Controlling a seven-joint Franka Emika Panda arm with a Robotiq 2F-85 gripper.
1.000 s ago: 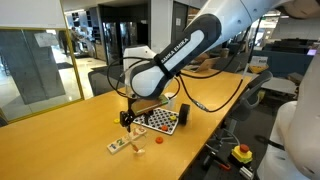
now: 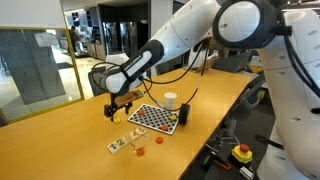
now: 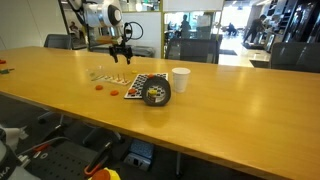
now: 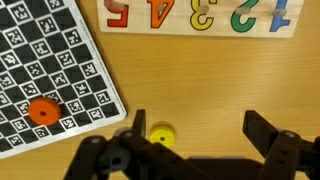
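My gripper stands open above the table, nothing between its fingers. A small yellow disc (image 4: 162, 135) lies on the wood below it, close to the left finger in the wrist view. The same yellow disc (image 2: 117, 120) shows under the gripper (image 2: 118, 109) in exterior view 1, with a gap between them. To the left in the wrist view is a black-and-white checkered board (image 4: 70, 70) carrying an orange-red disc (image 4: 43, 110). In exterior view 2 the gripper (image 3: 121, 53) hangs over the far part of the table.
A wooden number board (image 4: 220, 17) lies along the top of the wrist view. Loose red discs (image 2: 159, 140) are on the table nearby. A white cup (image 3: 180, 78) and a black round object (image 3: 156, 91) stand near the checkered board. The table's left side in exterior view 1 is clear.
From over the number board, the gripper has moved away from exterior camera 1 and slightly left, to above the yellow disc. The objects on the table appear unmoved.
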